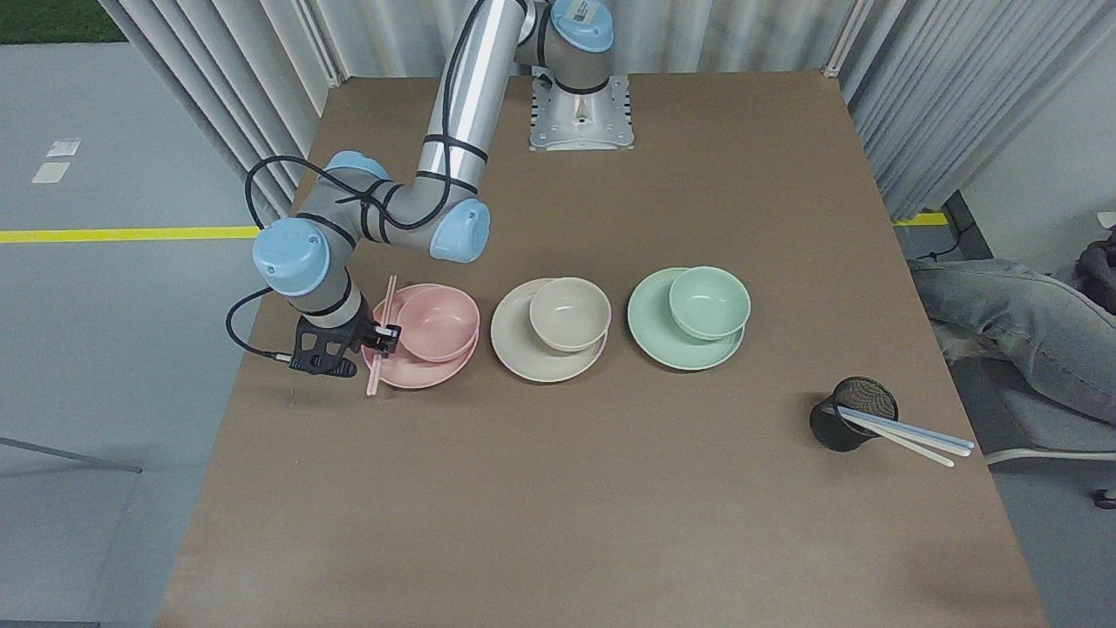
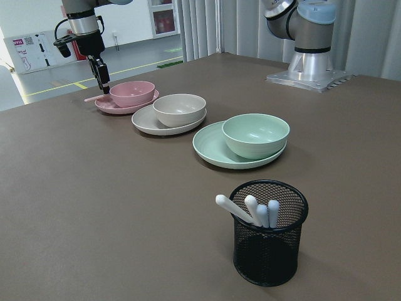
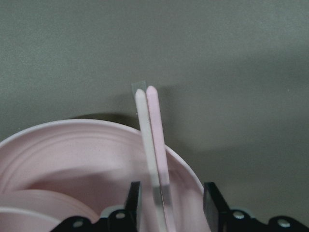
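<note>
A pink plate (image 1: 439,372) holds a pink bowl (image 1: 437,318), with a pink chopstick pair (image 1: 374,381) lying along its left side. My gripper is down at this plate, its fingers open on either side of the pair in the wrist view; in the front view its body (image 1: 330,345) hides part of the plate's left edge. The sticks reach over the plate's rim, one paler than the other.
A cream bowl (image 1: 570,309) on its plate and a green bowl (image 1: 709,298) on its plate stand to the right. A black mesh cup (image 2: 265,251) with several chopsticks is at the front right. The near table (image 1: 586,502) is otherwise clear.
</note>
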